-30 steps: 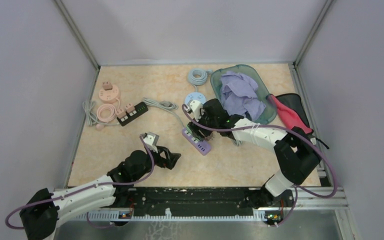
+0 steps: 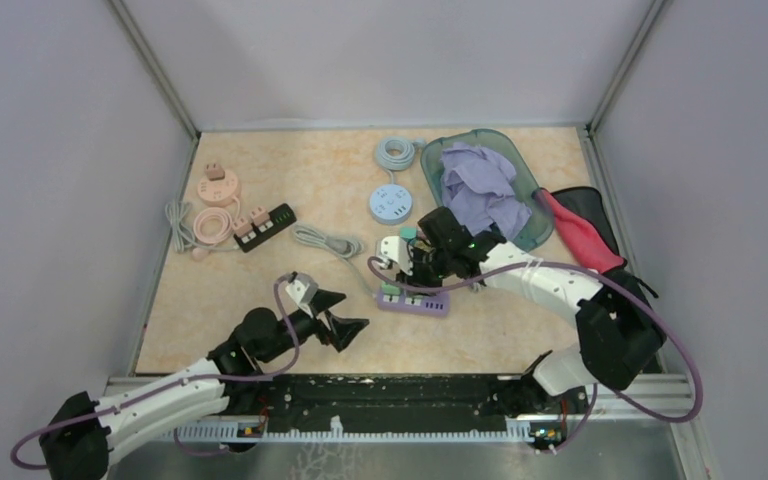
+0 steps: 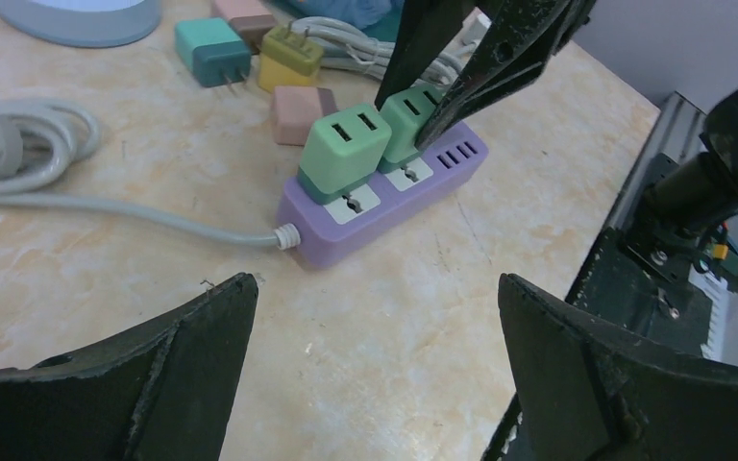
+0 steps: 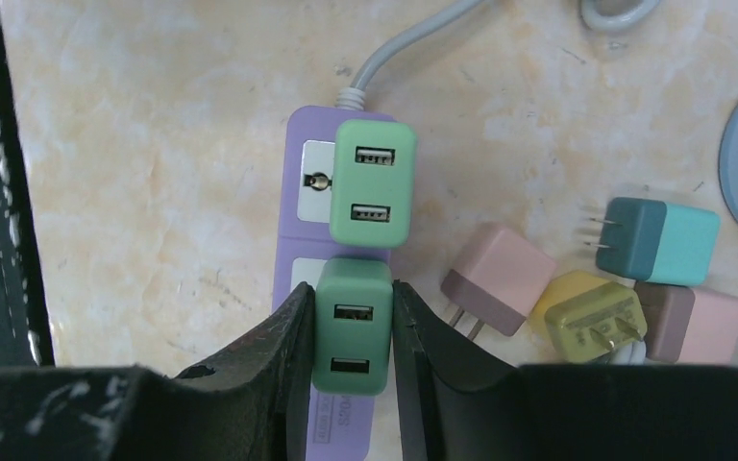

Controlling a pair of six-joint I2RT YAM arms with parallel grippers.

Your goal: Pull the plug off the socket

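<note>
A purple power strip (image 2: 413,304) lies near the middle front of the table, its grey cord leading off to the left. Two green plugs sit side by side on it. The green plug nearer the cord (image 4: 372,182) stands free. On the other green plug (image 4: 353,325) my right gripper is shut, one finger on each side. In the left wrist view this gripped plug (image 3: 410,120) still rests at its socket; whether its prongs are fully in cannot be seen. My left gripper (image 2: 351,311) hangs open and empty, left of the strip.
Beside the strip lie loose plugs: pink (image 4: 500,279), yellow (image 4: 591,315) and teal (image 4: 657,240). A round blue socket (image 2: 390,203), a black strip (image 2: 265,228) and a green basket (image 2: 534,231) stand farther back. The front left of the table is bare.
The purple strip has turned from slanted to nearly level and shifted right and toward the front. My right gripper moved the same way. The cord was dragged along; the left arm shifted slightly.
</note>
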